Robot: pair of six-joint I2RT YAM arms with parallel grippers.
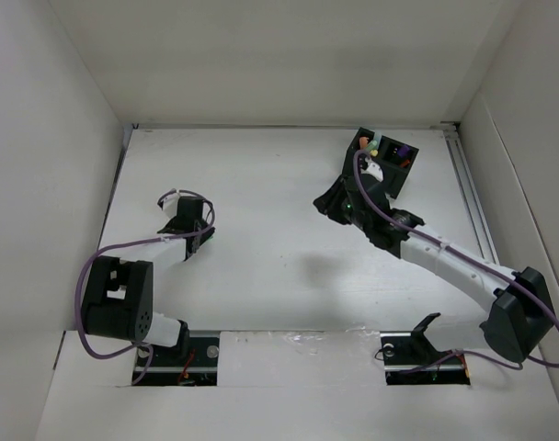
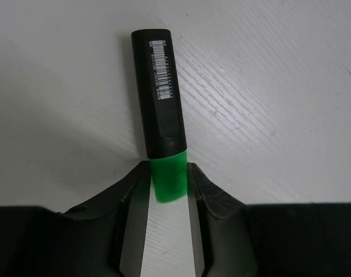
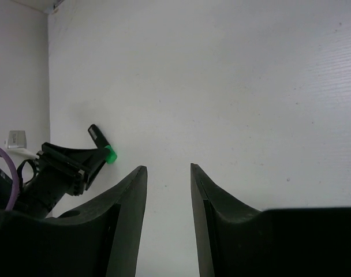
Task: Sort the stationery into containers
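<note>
A black marker (image 2: 159,98) with a barcode and a green end lies on the white table; my left gripper has its fingertips at either side of that green end, seemingly part open around it. In the right wrist view the marker (image 3: 98,136) lies at the left, under the left gripper. My right gripper is open over bare table, in front of the black compartmented container (image 1: 397,185), which holds colourful items at the back right of the top view.
The middle of the table (image 1: 261,220) is clear. Walls (image 1: 59,184) bound the workspace at the sides and back.
</note>
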